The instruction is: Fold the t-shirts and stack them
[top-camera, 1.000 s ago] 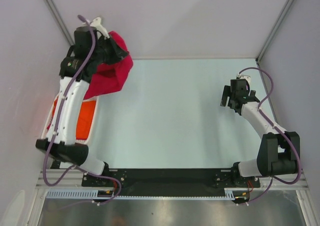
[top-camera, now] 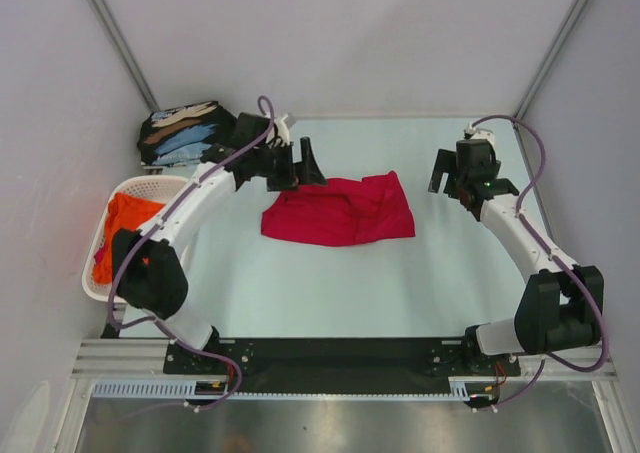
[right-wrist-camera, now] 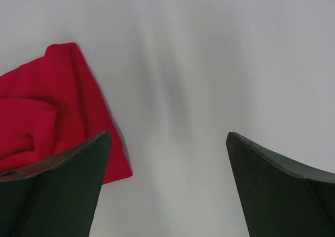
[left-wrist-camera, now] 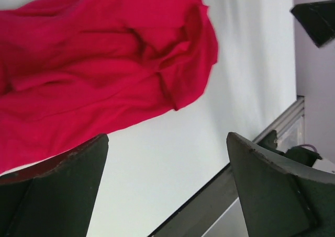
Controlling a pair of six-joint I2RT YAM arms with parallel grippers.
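A crumpled red shirt (top-camera: 340, 218) lies spread on the middle of the white table, its folds running across it. Over its left end hovers my left gripper (top-camera: 310, 163), open and empty. In the left wrist view the shirt (left-wrist-camera: 104, 54) lies beyond the parted fingers (left-wrist-camera: 63, 190). To the right of the shirt, my right gripper (top-camera: 440, 173) stands open above bare table. Its view shows the shirt's right end (right-wrist-camera: 63, 101) at the left, with nothing between the fingers. A stack of folded shirts (top-camera: 185, 133) in dark, tan and blue sits at the back left.
A white laundry basket (top-camera: 150, 187) with orange cloth (top-camera: 125, 223) in it stands at the left, partly hidden by my left arm. Bare table (top-camera: 330, 288) lies in front of the red shirt and to its right. Walls border both sides.
The red shirt, held up by my left gripper near the basket a second ago, now lies on the table. My left gripper has let go and moved down and right; the right shifted slightly left.
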